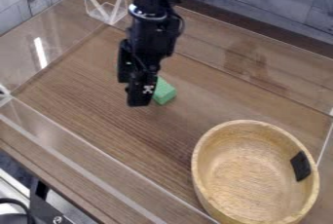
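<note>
My black gripper (138, 84) is low over the wooden table, left of centre, its arm reaching down from the top middle. A green block (164, 92) lies just right of the gripper, partly hidden behind it. The gripper looks open, with nothing clearly held between its fingers.
A round wooden bowl (254, 203) fills the lower right. A clear plastic stand (104, 4) is at the back left and a white piece at the left edge. Apart from the green block and the bowl, the middle and right of the table are clear. The table's edge runs along the lower left.
</note>
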